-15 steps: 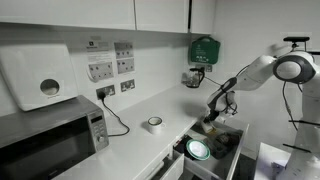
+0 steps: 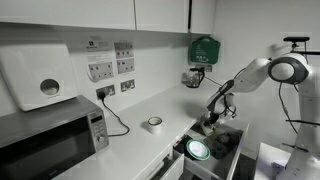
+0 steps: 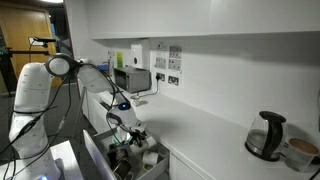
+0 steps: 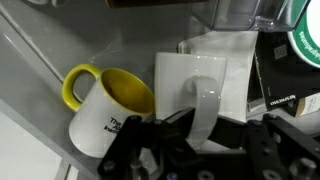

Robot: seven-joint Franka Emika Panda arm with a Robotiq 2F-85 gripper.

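In the wrist view my gripper is shut at the bottom centre, right at a white mug (image 4: 176, 78). The mug's white handle (image 4: 207, 100) runs across the dark fingers; whether it is held between them is unclear. A second white mug (image 4: 98, 122) with a yellow inside and yellow handle lies tilted close to the left. In exterior view 1 the gripper (image 2: 208, 128) is low over the open drawer (image 2: 226, 160), its tips too small to make out.
Inside the drawer are a white-and-green round dish (image 2: 198, 150), dark items (image 2: 222, 143) and, in the wrist view, a clear container (image 4: 245, 14). The drawer's wall (image 4: 25, 115) runs close by the yellow-handled mug. A white cup (image 2: 154, 125) and a microwave (image 2: 55, 135) stand on the counter.
My arm's wrist has shifted slightly over the drawer. The dish and the items on the counter look unmoved.
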